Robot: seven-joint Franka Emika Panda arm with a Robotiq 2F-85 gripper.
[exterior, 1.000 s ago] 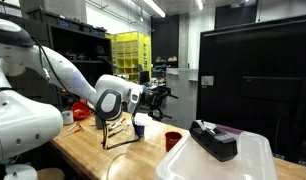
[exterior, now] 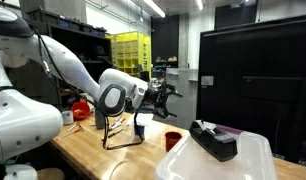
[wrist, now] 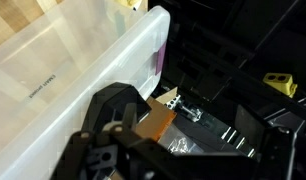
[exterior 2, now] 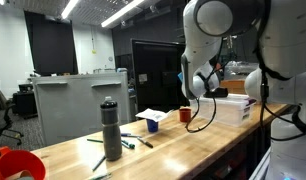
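Note:
My gripper (exterior: 167, 95) hangs in the air above the table, open and turned toward the far side, with nothing visible between its fingers. Below it on the wood stand a red mug (exterior: 173, 138) and a blue cup (exterior: 140, 131). A white bin (exterior: 255, 160) is to the right of the mug, with a black box (exterior: 215, 142) resting at its far-left rim. From the wrist, the translucent bin (wrist: 53, 75) fills the upper left, and the dark fingers show along the bottom. A grey thermos (exterior 2: 111, 130) stands upright on the table.
A red pot (exterior 2: 21, 165) sits at the table's left edge in the second exterior view. Several thin tools lie near the thermos. A large black panel (exterior: 255, 85) rises behind the bin. Bare wood (exterior 2: 168, 155) stretches across the table's front.
My gripper has tilted and shifted slightly to the right, staying in the air. The mug, the cup, the bin and the black box have stayed in place.

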